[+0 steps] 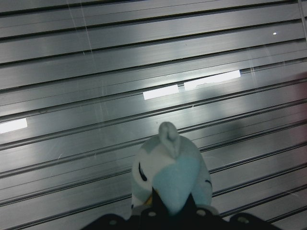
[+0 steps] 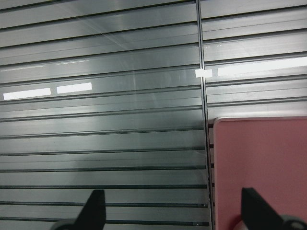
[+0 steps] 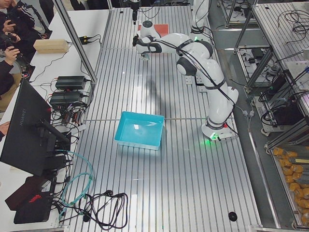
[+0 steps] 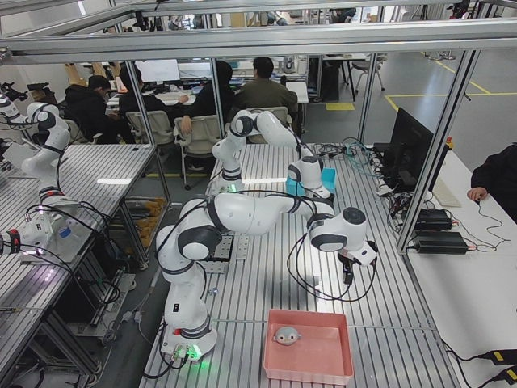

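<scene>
A light blue and white plush toy [image 1: 170,167] is gripped by my left gripper, which in the camera left view hangs high near the pink bin, largely hiding it. The pink bin [image 4: 311,360] holds a small grey plush [image 4: 287,335] in the camera right view. My right gripper is open, above bare table beside the pink bin [image 2: 259,158], with nothing visible between its fingers.
A cyan bin [image 3: 139,130] sits on the nearer table in the camera left view. Cables lie at the near left, and a monitor [image 3: 26,130] and electronics line the left side. The slatted table between the bins is clear.
</scene>
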